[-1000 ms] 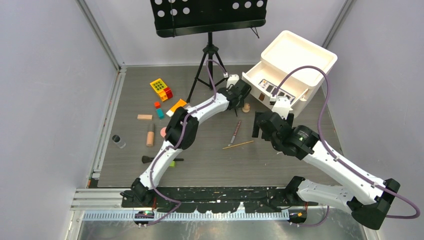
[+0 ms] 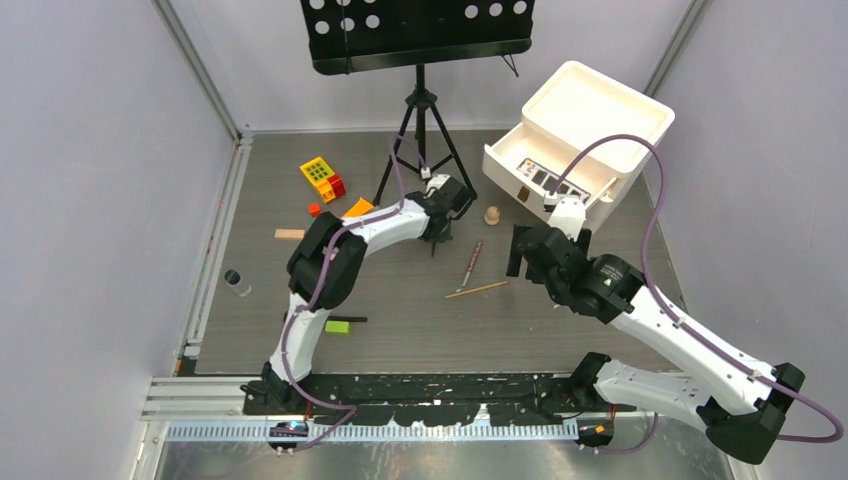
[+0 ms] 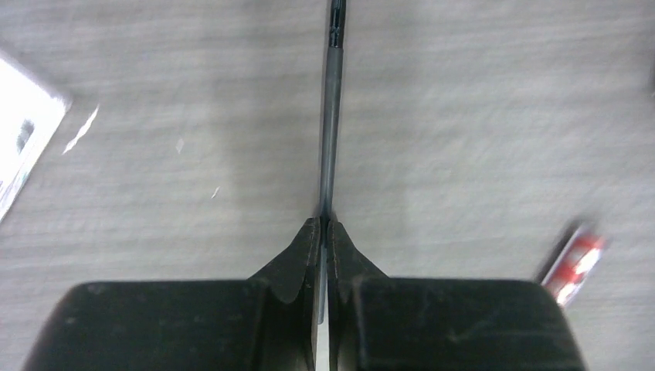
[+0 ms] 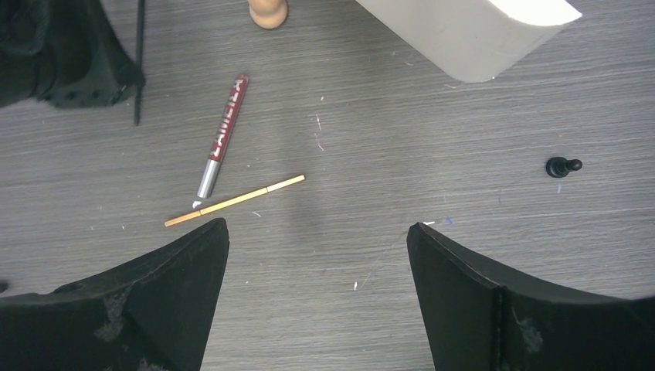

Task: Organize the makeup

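Note:
A thin black stick [image 3: 330, 124], perhaps a brush or pencil, is pinched between the fingertips of my left gripper, which is shut on it. In the top view that gripper hangs left of the wooden knob-shaped piece [image 2: 492, 215]. My right gripper stands open above bare tabletop, its fingers wide apart and nothing between them. Ahead of it lie a red-and-silver pencil [image 4: 221, 139] and a thin golden stick [image 4: 235, 200]. The cream drawer box [image 2: 600, 110] is at the back right, its drawer [image 2: 508, 165] pulled out with a palette inside.
A black stand [image 2: 421, 100] rises at the back centre, legs on the table. Toy blocks [image 2: 322, 178], a small bottle [image 2: 237, 282] and a green block [image 2: 338, 327] lie on the left. A small black peg [image 4: 561, 166] stands right of centre in the right wrist view.
My left gripper has moved left and toward the front with the black stick, away from the stand's leg. The right arm has barely moved.

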